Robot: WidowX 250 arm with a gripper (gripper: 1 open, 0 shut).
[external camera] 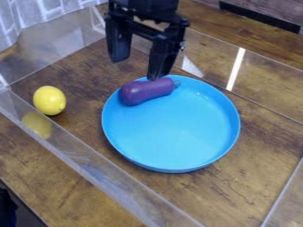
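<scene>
A purple eggplant (pixel 145 90) lies in the upper left part of a round blue plate (pixel 173 134). My black gripper (pixel 141 56) hangs open over the table, above and behind the eggplant, with its two fingers spread to left and right and nothing seen between them. A yellow egg-shaped object (pixel 50 100) lies to the left of the plate on the wooden table.
Transparent walls run along the upper left and diagonally across the lower left. The wooden table (pixel 236 199) shows bare to the right of the plate and at the back right.
</scene>
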